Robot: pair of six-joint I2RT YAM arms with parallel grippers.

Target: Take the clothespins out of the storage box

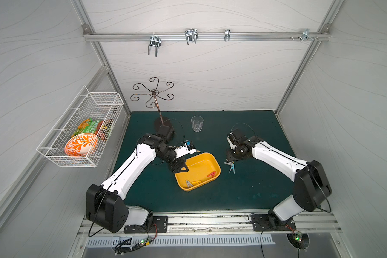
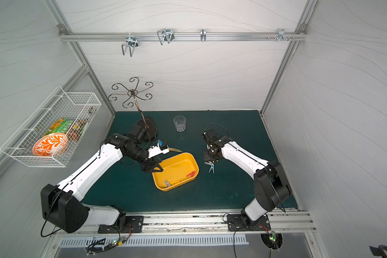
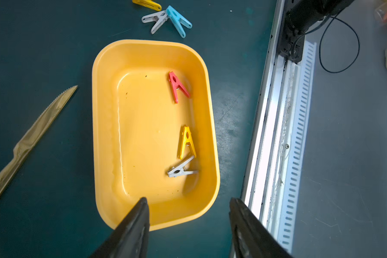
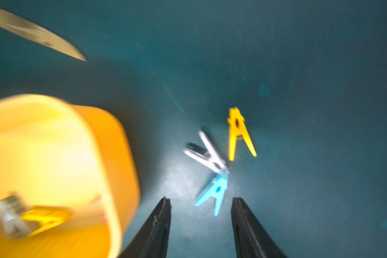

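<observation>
The yellow storage box (image 3: 148, 116) holds a red clothespin (image 3: 174, 86), a yellow clothespin (image 3: 187, 139) and a grey clothespin (image 3: 180, 169), all near one long side. Outside it on the table, a second yellow clothespin (image 4: 238, 131), a white-grey clothespin (image 4: 210, 157) and a blue clothespin (image 4: 215, 191) lie close together, the white-grey one touching the blue. My left gripper is over the box's left end, fingers apart and empty. Above the loose clothespins hangs my right gripper, also parted with nothing between its fingers.
A tan knife-like object (image 3: 34, 133) lies behind the box. Farther back stand a clear glass (image 1: 197, 123) and a metal stand with curled arms (image 1: 154, 92). A wire basket (image 1: 103, 111) hangs on the left wall. The table's right side is mostly clear.
</observation>
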